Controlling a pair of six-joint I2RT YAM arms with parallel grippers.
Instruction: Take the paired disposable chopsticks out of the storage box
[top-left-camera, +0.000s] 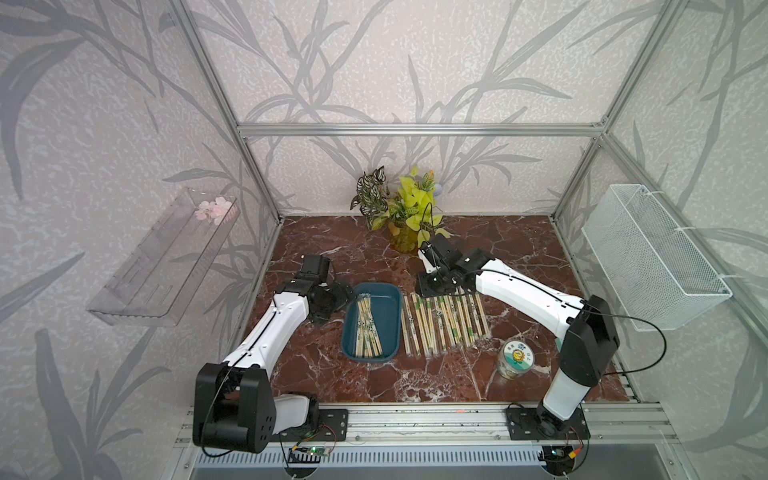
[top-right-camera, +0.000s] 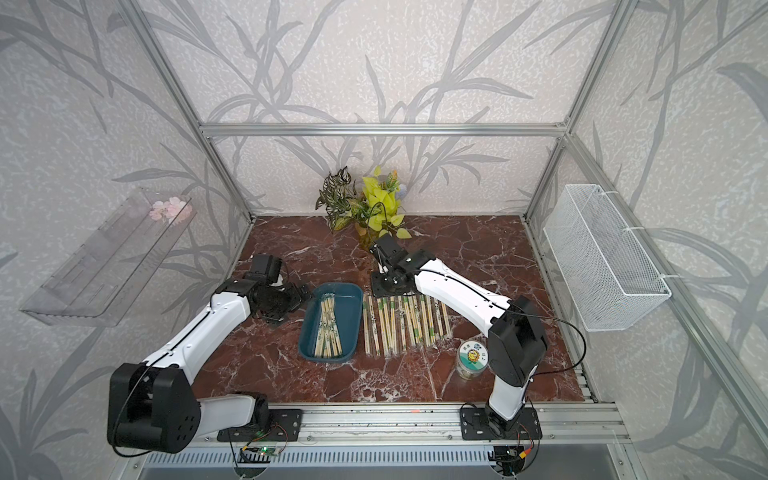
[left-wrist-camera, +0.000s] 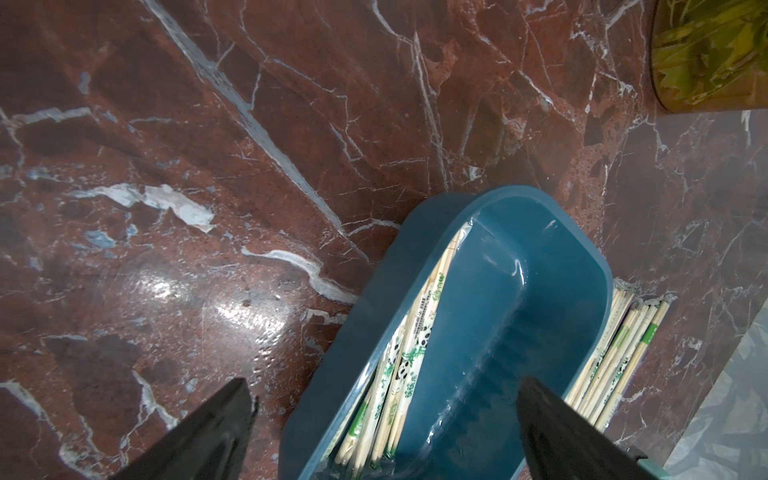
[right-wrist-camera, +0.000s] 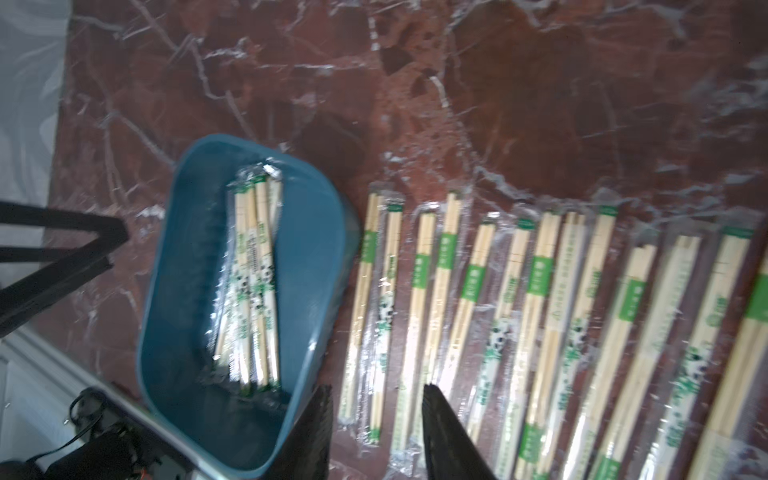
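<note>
The blue storage box (top-left-camera: 388, 320) holds a bundle of wrapped chopstick pairs (right-wrist-camera: 256, 280) along one side. A row of wrapped chopsticks (right-wrist-camera: 544, 320) lies on the marble table to its right. My left gripper is open above the box's left part, nothing held, as its wrist view shows. My right gripper hangs open over the table near the box's right side and the row, with nothing between its fingers.
A potted plant (top-left-camera: 404, 208) stands at the back. A round tub (top-right-camera: 472, 356) sits at the front right. Wall baskets (top-left-camera: 656, 256) hang at both sides. The back table is mostly clear.
</note>
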